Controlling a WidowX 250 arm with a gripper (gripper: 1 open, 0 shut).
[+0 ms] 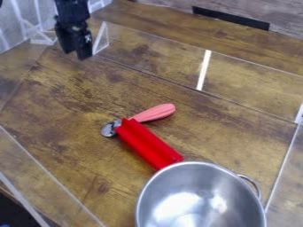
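Observation:
My dark gripper (pixel 76 43) is at the top left, small and blurred, above the work area's back corner; whether it is open or shut cannot be told. A red cylinder (pixel 148 144) lies diagonally in the lower middle, beside a pizza cutter with a pink handle (pixel 157 113) and a metal head. A large steel pot (pixel 201 199) stands at the bottom right, partly out of frame.
Clear low walls (pixel 204 71) border the wooden floor of the work area (pixel 83 106). The left and upper middle of the floor is bare.

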